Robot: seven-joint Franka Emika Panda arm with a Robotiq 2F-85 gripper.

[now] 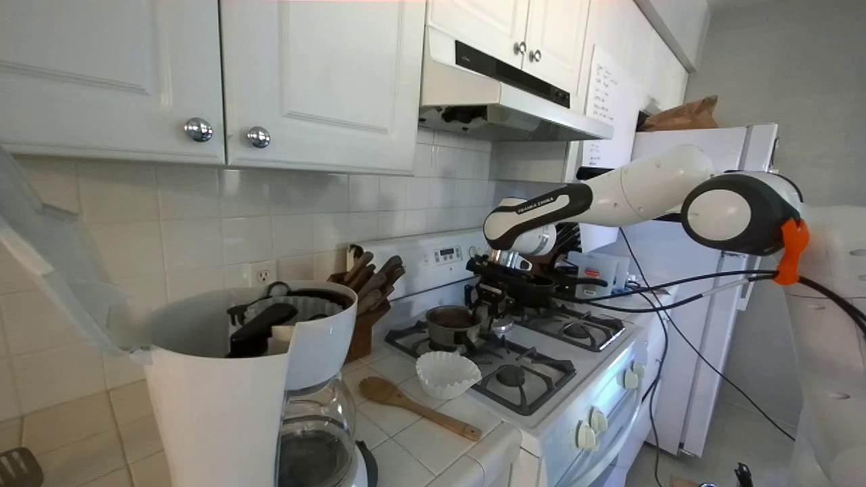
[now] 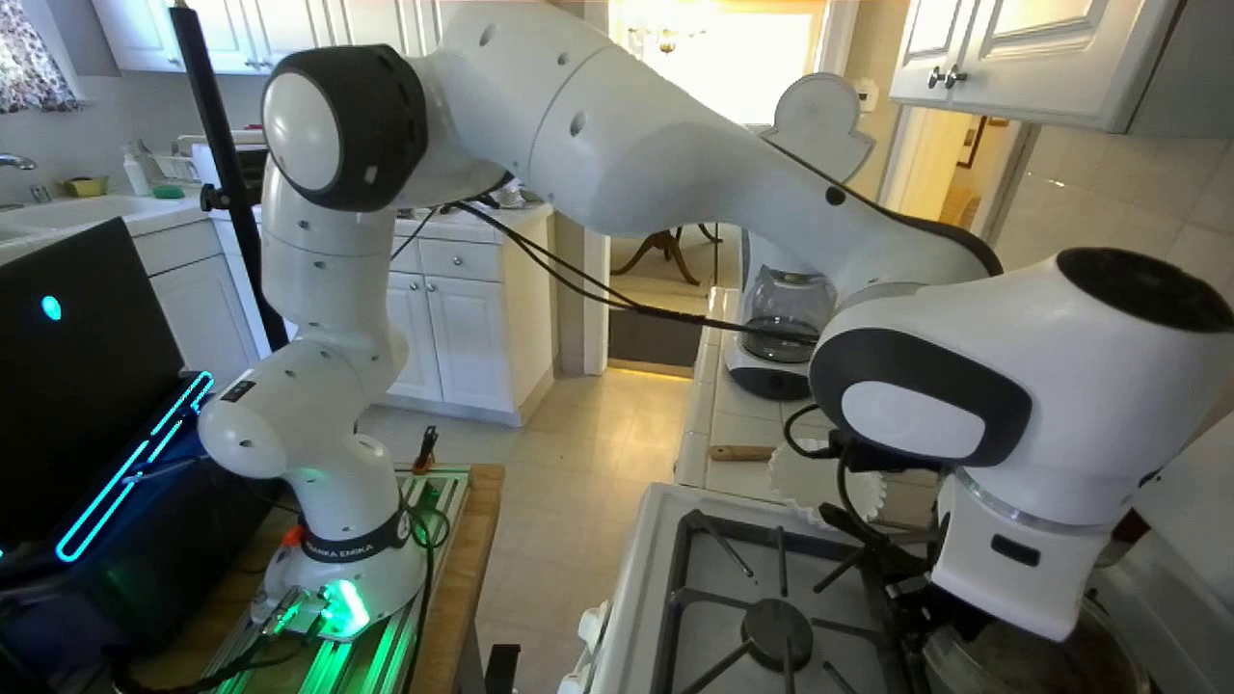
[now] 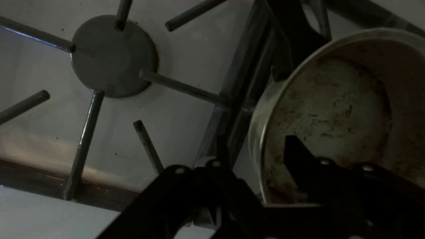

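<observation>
A worn metal pot (image 3: 334, 115) fills the right of the wrist view, looking empty inside, with a dark handle (image 3: 297, 36) at its upper left. My gripper straddles the pot's near wall: one finger (image 3: 221, 151) is outside the rim, the other (image 3: 295, 153) over the inside. The fingers stand apart, with visible space on either side of the wall. In exterior view 1 the pot (image 1: 451, 331) is at the stove's back left, my gripper (image 1: 491, 312) at its right side. Exterior view 2 shows the pot (image 2: 1030, 665) partly hidden beneath my arm.
The front-left burner (image 1: 511, 375) is bare. On the counter lie a white fluted paper filter (image 1: 448, 373) and a wooden spoon (image 1: 418, 406). A knife block (image 1: 361, 333) and a coffee maker (image 1: 219, 406) stand left of the stove. Another dark pan (image 1: 532, 291) is behind the gripper.
</observation>
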